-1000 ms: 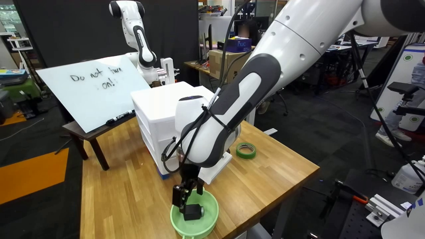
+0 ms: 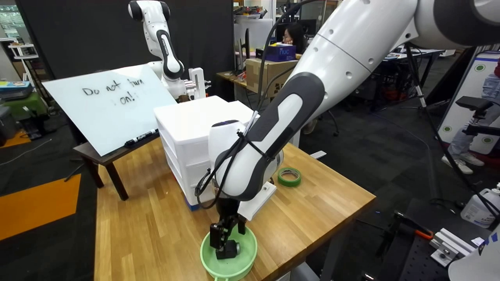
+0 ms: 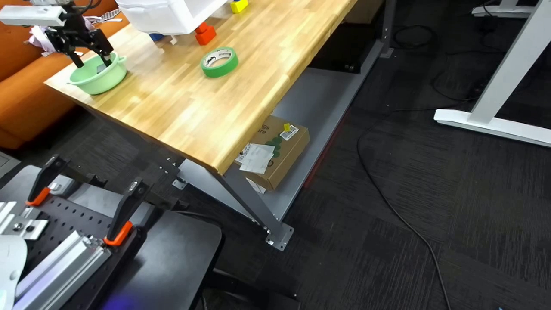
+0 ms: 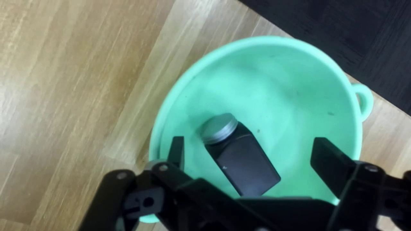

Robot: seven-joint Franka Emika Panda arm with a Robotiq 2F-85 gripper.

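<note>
A black bottle with a grey cap [image 4: 246, 161] lies on its side in the green bowl [image 4: 327, 57]. From exterior view 1, the same bottle [image 2: 228, 250] shows dark against the bowl's floor. My gripper stands open over the bowl, one finger on each side of the bottle and clear space between each finger and it. In exterior view 2 the gripper [image 3: 92, 59] reaches down at the bowl's rim [image 3: 98, 85], and only a small part of the bottle shows there.
White drawers [image 2: 187, 126] stand close behind the arm. Green tape [image 3: 219, 62] and red blocks [image 3: 205, 33] sit on the table. The bowl is near the table's edge. A whiteboard [image 2: 112, 103] leans at the far left; wood around the bowl's left is clear.
My gripper has shifted slightly to the right in exterior view 1, further over the bowl and the bottle. Bowl and bottle have stayed where they were.
</note>
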